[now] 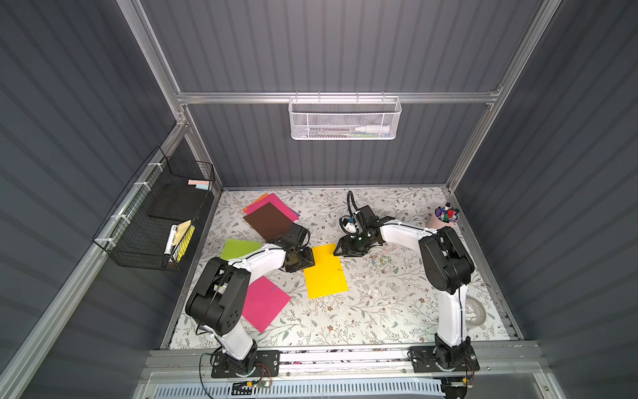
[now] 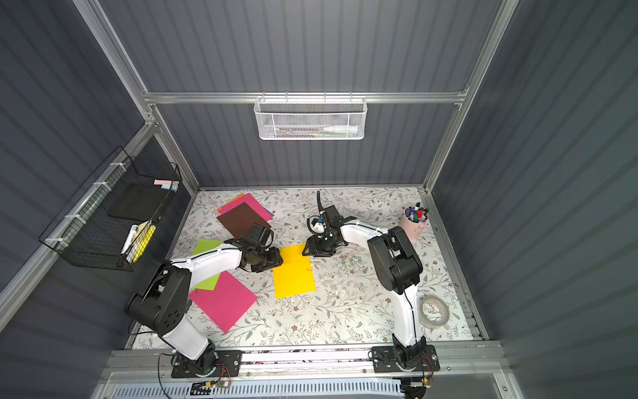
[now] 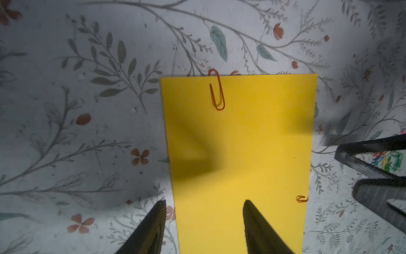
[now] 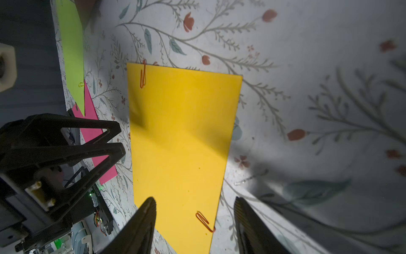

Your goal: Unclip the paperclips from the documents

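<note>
The yellow sheet (image 1: 325, 279) lies mid-table under both grippers. A red paperclip (image 3: 217, 95) is clipped on its top edge; another clip (image 3: 301, 199) shows near its right edge in the left wrist view, and one (image 4: 204, 220) near the bottom in the right wrist view. My left gripper is open above the sheet's left part, nothing between its fingers. My right gripper is open over the sheet's right part, also empty.
Pink (image 1: 265, 302), green (image 1: 236, 247) and brown (image 1: 265, 219) sheets lie left. Loose paperclips (image 2: 351, 259) lie right of the yellow sheet. A pen cup (image 2: 412, 222) and tape roll (image 2: 435, 312) sit at right. The front middle is clear.
</note>
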